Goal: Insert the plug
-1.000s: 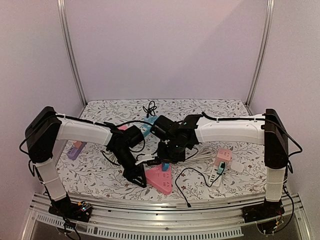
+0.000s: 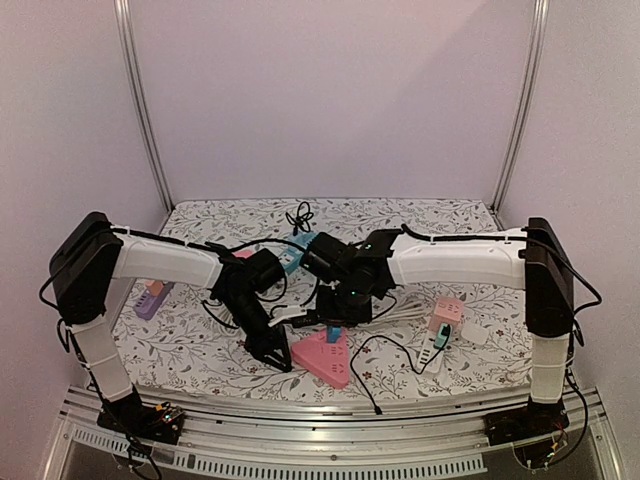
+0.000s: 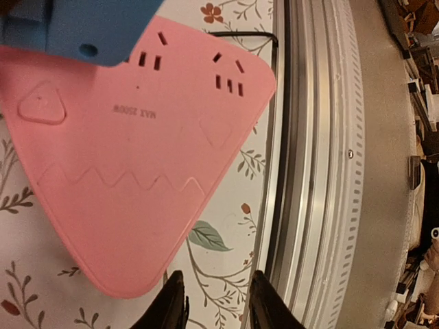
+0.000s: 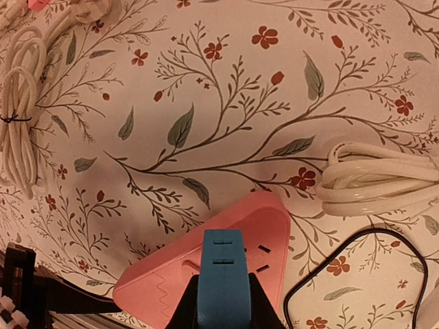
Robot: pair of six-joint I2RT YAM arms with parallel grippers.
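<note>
A pink triangular power strip [image 3: 116, 157] lies near the table's front edge. Over its sockets my right gripper is shut on a blue plug [image 4: 223, 253], held upright in the right wrist view and also seen at the top left of the left wrist view. Whether it is seated cannot be told. My left gripper is low at the strip's left corner, fingertips close together; what is between them, if anything, is hard to see.
Coiled white cables [image 4: 377, 178] lie behind and beside the strip. A black cable [image 4: 315, 274] loops to the right. A white strip and pink block [image 2: 446, 312] sit further right. The metal rail [image 3: 315, 164] borders the front edge.
The pink strip has shifted slightly toward the right, and the blue plug with it. The arms look almost unchanged.
</note>
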